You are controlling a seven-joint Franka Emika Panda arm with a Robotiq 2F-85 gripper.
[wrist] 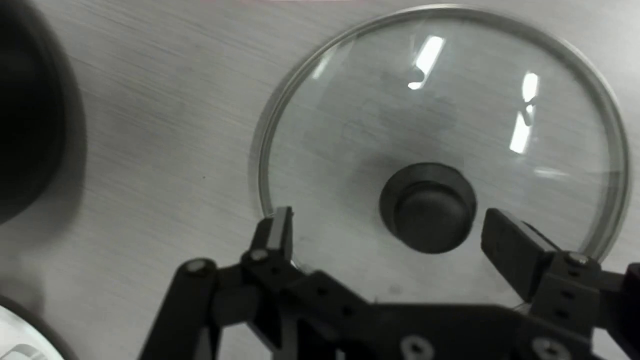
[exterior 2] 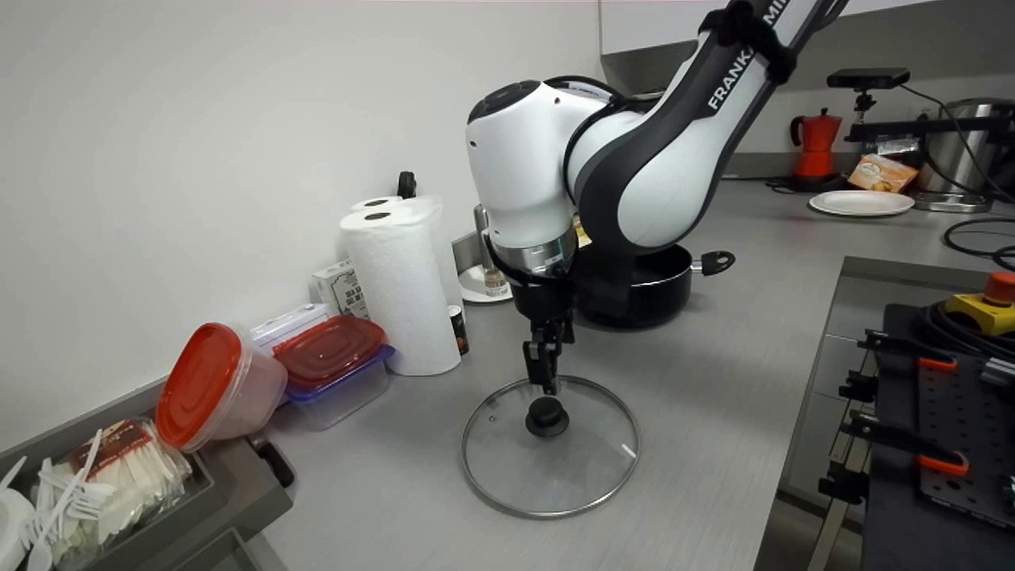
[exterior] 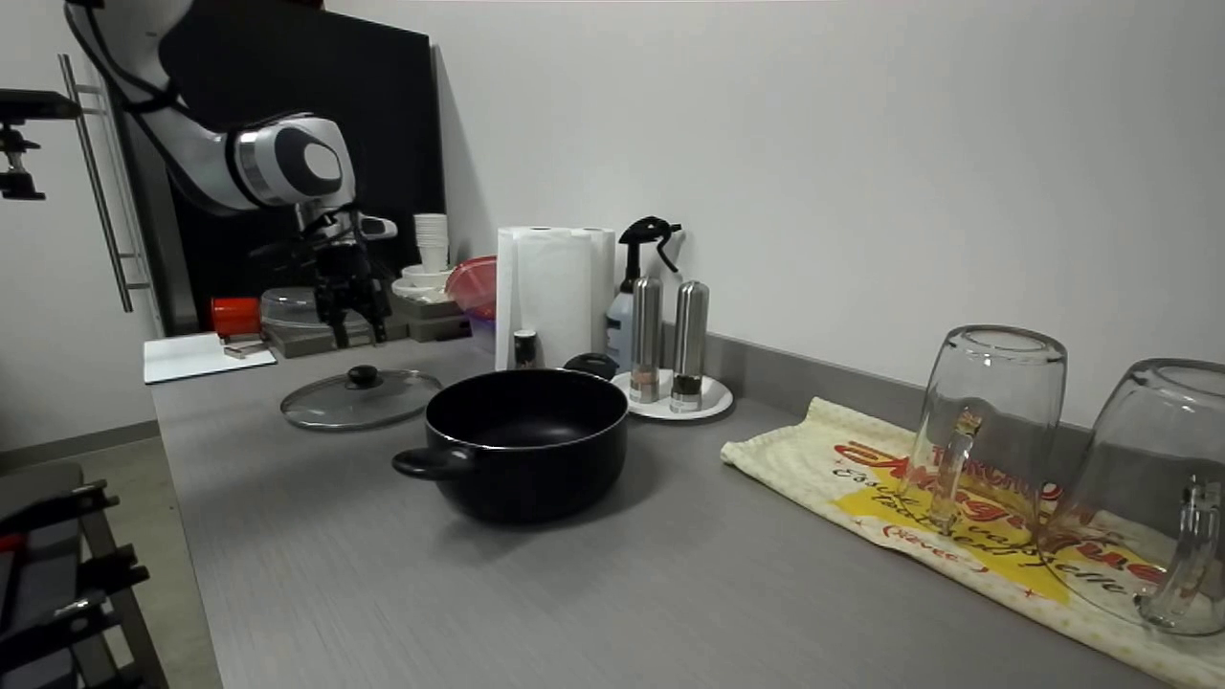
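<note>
A glass lid (exterior 2: 514, 466) with a metal rim lies flat on the grey counter, its black knob (wrist: 433, 210) pointing up. Above it hangs my gripper (exterior: 358, 339), fingers downward and apart from the lid. In the wrist view the gripper is open, with the knob showing between its spread fingers and nothing held. An uncovered black pot (exterior: 528, 459) stands beside the lid, nearer the exterior view 1 camera; only its dark side (wrist: 30, 120) shows at the left of the wrist view.
Paper towel rolls (exterior 2: 400, 285), a red-lidded tub (exterior 2: 219, 385) and two mills on a white plate (exterior: 712, 398) line the wall. Glass mugs (exterior: 988, 425) stand on a cloth (exterior: 827, 459). A cutlery tray (exterior 2: 224, 500) sits past the lid. The counter's front stretch is clear.
</note>
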